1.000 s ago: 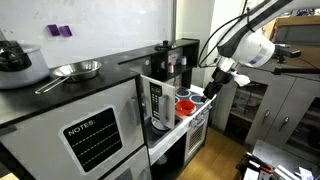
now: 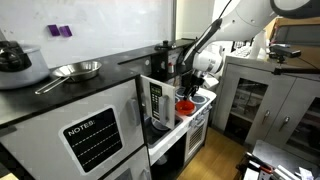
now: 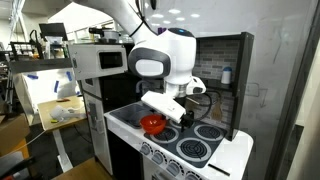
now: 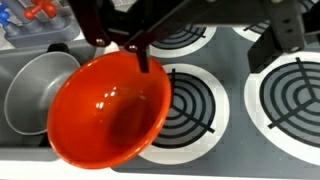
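Note:
The orange-red bowl (image 4: 105, 115) rests by the stove burners, with its hollow side up in the wrist view. It also shows as the red bowl (image 2: 185, 107) on the counter and, in exterior view 2, as the bowl (image 3: 153, 124) below the white arm. My gripper is open and nothing shows between its fingers. The left finger (image 4: 142, 60) overlaps the bowl's upper rim in the wrist view, while the right finger lies over the burner side. Whether the finger touches the bowl, I cannot tell.
A grey pot (image 4: 35, 95) stands left of the bowl, beside red taps (image 4: 40, 8). Burners (image 4: 295, 95) lie to the right. In exterior view 2 a black shelf rack (image 3: 240, 85) stands behind the stove. An open microwave door (image 2: 157, 100) stands up nearer the camera in exterior view 1.
The arm has moved left and away from the camera in exterior view 1, so my gripper is now over the bowl's area. The bowl seems to be in the same place.

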